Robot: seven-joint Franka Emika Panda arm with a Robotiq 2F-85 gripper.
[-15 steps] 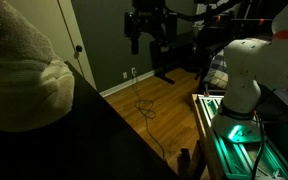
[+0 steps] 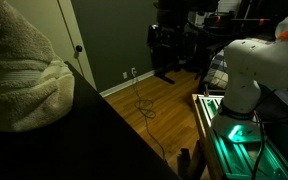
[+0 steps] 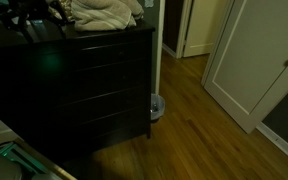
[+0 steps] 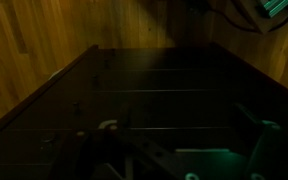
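Note:
My gripper (image 2: 166,45) hangs in the air at the upper middle of exterior view 1, clear of the dark dresser top (image 2: 79,140). Its dark fingers stand apart, and nothing shows between them. In the wrist view the gripper spans the lower part of the picture, open over the black dresser drawers (image 4: 164,80). A cream, fleecy cloth (image 2: 29,85) lies bunched on the dresser's left side; the same cloth (image 3: 104,15) appears at the top of exterior view 2. Deep shadow hides much of the fingers' detail.
The dresser top is bare beside the cloth. A cable (image 2: 144,110) runs across the wooden floor (image 2: 169,110) from a wall outlet. A small bin (image 3: 157,106) stands beside the dresser, and a white door (image 3: 259,60) is at the right.
In exterior view 1 the arm and gripper have shifted to the right, and the gripper has turned somewhat. The cloth stays where it was.

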